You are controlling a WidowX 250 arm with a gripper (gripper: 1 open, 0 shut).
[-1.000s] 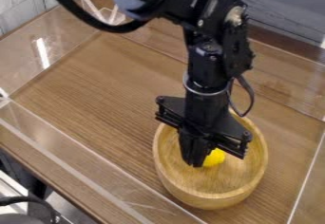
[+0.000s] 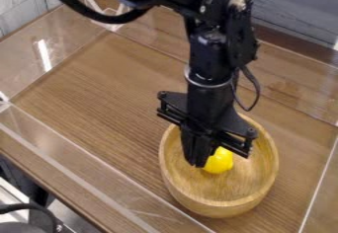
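My black gripper [image 2: 201, 148] reaches straight down into a round light wooden bowl [image 2: 211, 192] at the lower middle of the view. Its narrow tip is shut, right beside a small yellow object [image 2: 222, 162] lying in the bowl. The fingertips are dark and partly overlap the yellow object, so their contact with it is hard to tell.
The wooden table [image 2: 93, 79] is clear to the left and behind the bowl. Transparent edging runs along the table's left side, and a grey ledge [image 2: 297, 25] lies at the back.
My gripper and arm have shifted very slightly within the bowl. The bowl and yellow object look almost the same.
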